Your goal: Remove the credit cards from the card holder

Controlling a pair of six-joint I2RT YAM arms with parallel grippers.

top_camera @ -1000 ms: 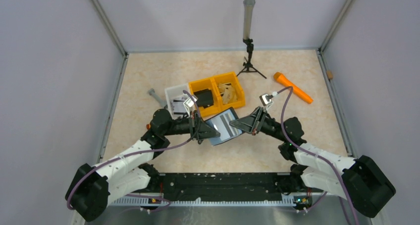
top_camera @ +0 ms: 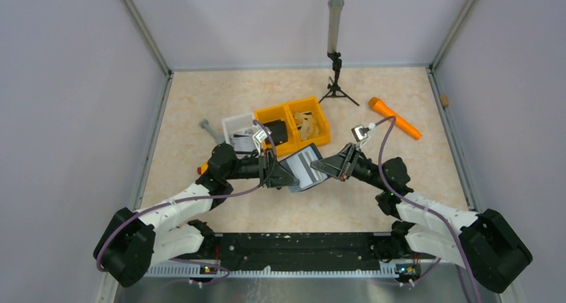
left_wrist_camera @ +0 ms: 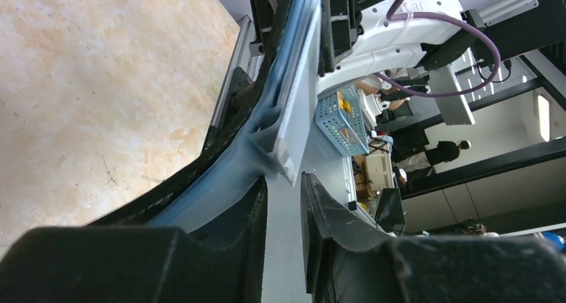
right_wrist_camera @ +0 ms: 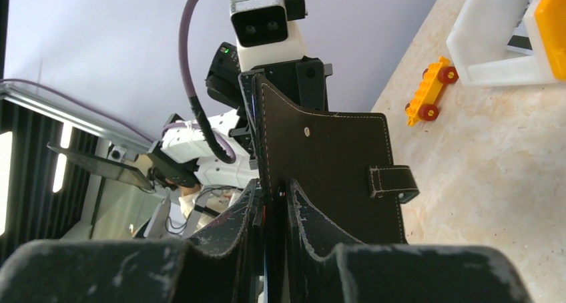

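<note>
The open card holder is held up between both arms, showing pale sleeves in the top view and its dark leather back in the right wrist view. My right gripper is shut on its edge. My left gripper is part open beside the clear sleeves; a white card stands along them, its lower corner just above the gap between the fingertips. Whether anything touches the left fingers is unclear.
An orange two-part bin and a white box stand behind the arms. A toy car lies nearby. An orange microphone lies at the back right, near a tripod. The table's front is clear.
The left arm and gripper have shifted slightly in the top view, the wrist cable moving right. The right arm and card holder have barely moved.
</note>
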